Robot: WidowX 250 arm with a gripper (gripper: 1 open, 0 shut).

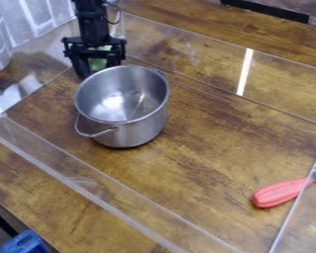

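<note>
The black gripper (92, 57) is at the top left, just behind a steel pot (121, 105). A light green object (102, 62) shows at the gripper's lower part, partly hidden by it and by the pot; whether the fingers hold it is not clear. The pot stands upright on the wooden table (200, 158), empty inside, with its handle toward the front left.
A red-handled utensil (282, 192) with a metal head lies at the right. A blue object (27, 242) is at the bottom left corner. Clear strips run along the table's sides. The table right of the pot is clear.
</note>
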